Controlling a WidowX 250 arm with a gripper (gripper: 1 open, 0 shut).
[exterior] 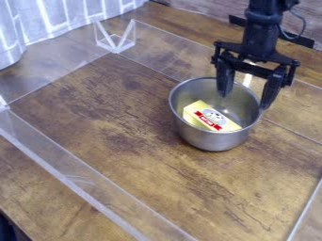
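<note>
A steel bowl [214,139] stands on the wooden table at the right of centre. Inside it lies a yellow box [201,115] with a red and white label, tilted against the bowl's floor. My black gripper [248,90] hangs over the bowl's back right rim, fingers spread wide and pointing down. The box is clear of the fingers.
Clear plastic walls run along the left and back of the table [101,169]. A small clear holder [115,38] stands at the back left, near a white curtain. The left and front of the table are bare.
</note>
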